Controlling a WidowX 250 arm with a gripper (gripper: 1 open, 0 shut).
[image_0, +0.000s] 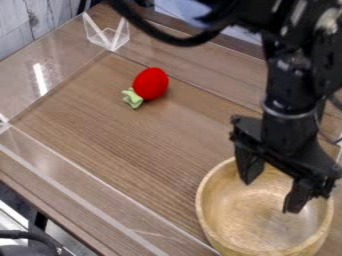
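My black gripper (273, 175) stands open over a wooden bowl (230, 222) at the lower right, its fingers pointing down within the bowl's outline; nothing shows between them. To the upper left on the table lies a red object (151, 83) with a small green part (132, 98), apart from the gripper.
The wooden table (114, 150) is largely clear at the middle and left. A clear plastic V-shaped piece (106, 32) stands at the back left, near the edge. The table's left edge drops to a dark area at the lower left.
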